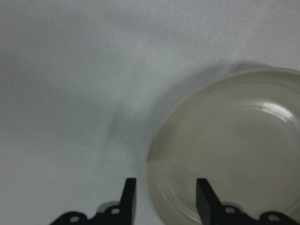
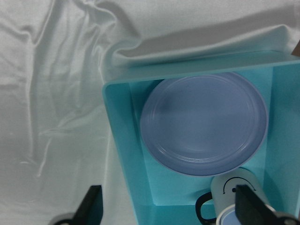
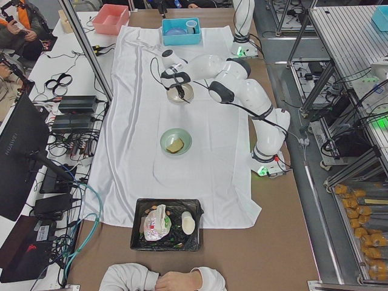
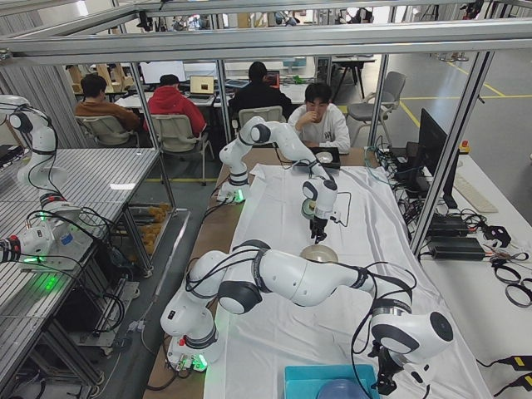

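Observation:
A pale beige plate lies on the white cloth, with my left gripper over its near-left rim in the wrist view, open and empty. Closer to the person, a green plate holds a yellowish square item. My right gripper is open above a blue box containing a blue plate and a smiley mug.
A black tray with wrappers and a white cylinder stands at the table's near edge, beside a seated person. A pink bin is on the left side desk. The cloth between the green plate and the black tray is clear.

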